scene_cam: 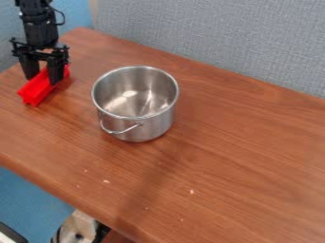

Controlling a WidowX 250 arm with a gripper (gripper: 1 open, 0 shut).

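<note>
A red bar-shaped object [37, 90] lies angled on the wooden table [229, 180] at the upper left. My black gripper [46, 68] is lowered onto its far end, shut on it; the fingertips are partly hidden and small. A steel pot [135, 102] with a wire handle hanging at its front stands just to the right of the red object, apart from it.
A grey textured wall [229, 38] runs along the back of the table. The table's left edge is close to the red object, with blue floor beyond. The right and front parts of the table are clear.
</note>
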